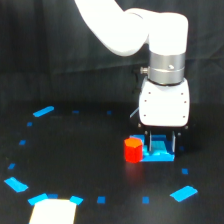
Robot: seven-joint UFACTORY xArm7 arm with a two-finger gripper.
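Observation:
A red block (133, 150) with an angular outline stands on the dark table, just left of the blue square (157, 156) and overlapping its left edge in the camera view. Over the back of the blue square hangs my gripper (163, 143), its dark fingers spread apart and pointing down. The red block lies to the left of the fingers, not between them. Part of the blue square, including its pale inside, is hidden behind the gripper. Whether the fingertips touch it cannot be told.
Blue tape strips (184, 193) and small blue marks are scattered across the dark table. A pale cream block (52, 212) is at the bottom left edge. The left and middle of the table are otherwise clear.

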